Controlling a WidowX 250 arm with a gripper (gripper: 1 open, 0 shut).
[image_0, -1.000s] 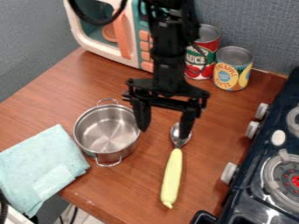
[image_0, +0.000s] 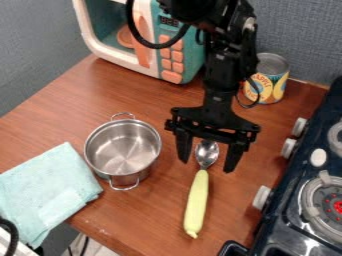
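The black gripper (image_0: 207, 150) hangs open over the counter, its fingers either side of the head of a spoon (image_0: 206, 157) with a long pale yellow handle, which lies on the wooden counter (image_0: 147, 215). Whether the fingers touch the counter is unclear. A steel pot (image_0: 123, 150) with two handles stands left of the gripper.
A light blue cloth (image_0: 47, 190) lies at the front left. A toy microwave (image_0: 140, 35) stands at the back, with a yellow can (image_0: 265, 85) to its right, behind the arm. A black stove (image_0: 314, 180) takes up the right side.
The gripper has moved right and slightly down, from beside the pot to over the spoon's head. The red can at the back is now hidden behind the arm.
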